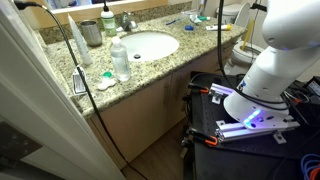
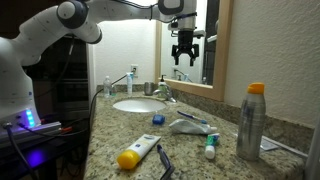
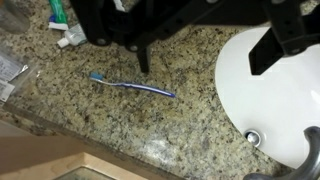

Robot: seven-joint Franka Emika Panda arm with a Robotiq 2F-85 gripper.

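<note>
My gripper (image 2: 185, 62) hangs high above the counter in exterior view 2, pointing down. In the wrist view the gripper is open: its dark fingers stand wide apart, with only counter and a sink edge showing behind. Below them a toothbrush (image 3: 132, 85) with a blue-violet handle lies flat on the granite, apart from the fingers. The white sink (image 3: 262, 90) fills the right of that view, its drain and faucet (image 3: 305, 160) at the lower right. In exterior view 1 the arm's base shows at right, but the gripper lies out of frame.
On the counter's near end in exterior view 2 lie a yellow bottle (image 2: 138, 152), a green-and-white tube (image 2: 210, 147), a small blue item (image 2: 158, 119) and a dark tool (image 2: 166, 162). A tall metal bottle (image 2: 251, 125) stands at right. A clear bottle (image 1: 121, 62) stands beside the sink.
</note>
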